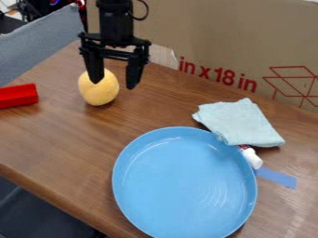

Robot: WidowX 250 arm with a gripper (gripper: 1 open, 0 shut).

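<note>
My black gripper (113, 71) is open above a round yellow object (99, 91) on the wooden table, its two fingers spread over and to either side of that object's top. The object seems to rest on the table, partly behind the fingers; whether they touch it I cannot tell. A large blue plate (184, 184) lies at the front right.
A red block (17, 97) is at the left edge. A pale blue cloth (239, 121) lies right of centre, with a small white item (251, 158) beside it and a blue tape strip (277, 178). Cardboard stands at the back. The table's centre-left front is clear.
</note>
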